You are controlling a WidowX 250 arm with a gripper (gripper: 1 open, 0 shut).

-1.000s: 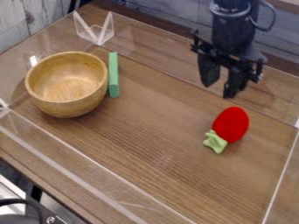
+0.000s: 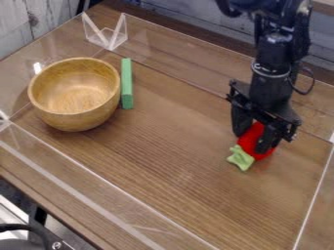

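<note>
My gripper [image 2: 261,132] is low at the right of the camera view, over a red object [image 2: 261,145] on the wooden table [image 2: 144,181]. The red object is partly hidden behind the fingers. A light green piece [image 2: 240,158] lies at its lower left. I cannot tell whether the fingers are closed on the red object.
A wooden bowl [image 2: 72,93] sits at the left, with a green bar [image 2: 127,83] standing or lying beside it. A clear plastic V-shaped object [image 2: 102,31] is at the back left. The centre and front of the table are clear.
My gripper has come down from above onto the red object, which it now partly covers. The red object and green piece appear in the same place.
</note>
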